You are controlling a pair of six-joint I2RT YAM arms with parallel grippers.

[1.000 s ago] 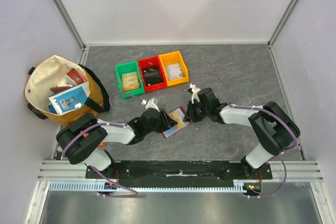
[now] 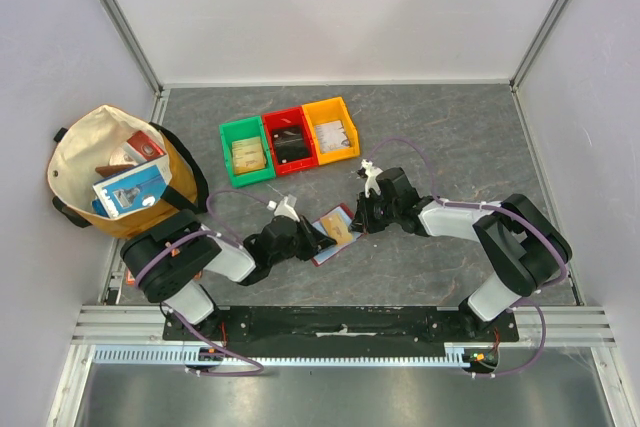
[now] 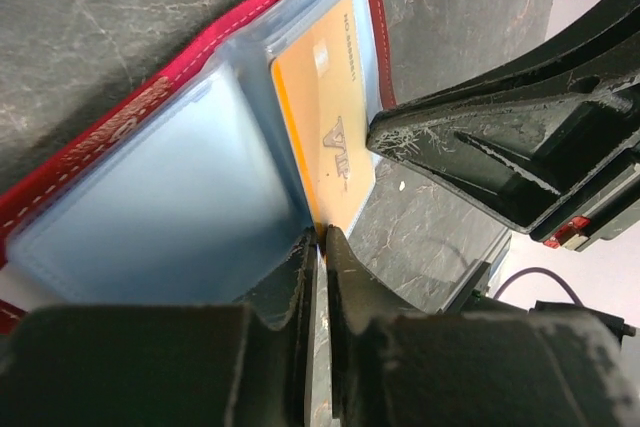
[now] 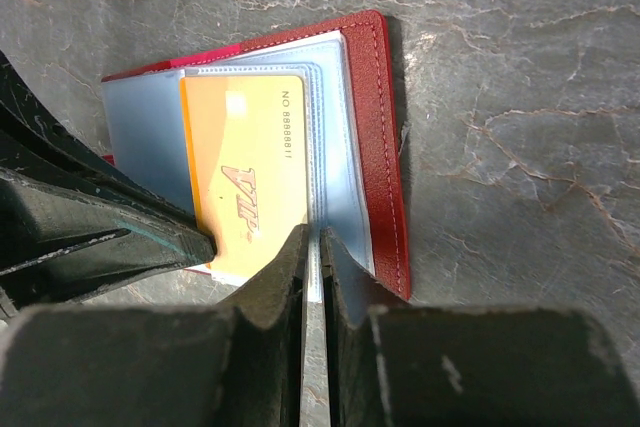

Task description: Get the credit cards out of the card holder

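The card holder (image 2: 321, 258) lies open on the table between the arms, with a dark red cover (image 4: 388, 167) and clear bluish sleeves (image 3: 190, 187). A yellow-orange credit card (image 4: 265, 127) lies at one of its sleeves. My left gripper is at the card's orange edge, its fingertips close together; whether the edge is pinched between them is unclear. From the other side, my right gripper is shut at the sleeve's edge beside the card, on what appears to be the thin clear plastic.
Behind the holder stand joined green (image 2: 231, 136), red (image 2: 283, 116) and orange (image 2: 325, 112) bins, each with contents. A tan bag (image 2: 165, 209) with boxes fills the left side. Bare table lies at the right.
The left gripper has shifted slightly toward the front and left, its wrist tilting lower over the holder. The right arm and the holder have hardly moved.
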